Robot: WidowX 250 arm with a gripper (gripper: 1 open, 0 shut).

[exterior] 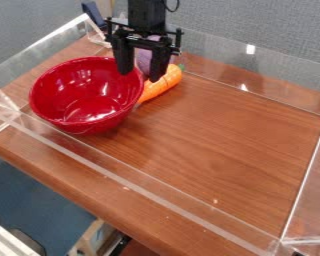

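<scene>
A large red bowl (80, 98) sits at the left side of the wooden surface. An orange carrot (163, 82) lies just to the right of the bowl, partly hidden by it. Behind them is a purple object (152, 62), mostly covered by the black gripper (144, 64), which hangs above it at the top centre, by the bowl's back rim. Whether the gripper is open or shut on the purple object is not clear.
Clear plastic walls (176, 206) edge the wooden surface (236, 150). The middle and right of the surface are empty. A grey wall stands behind.
</scene>
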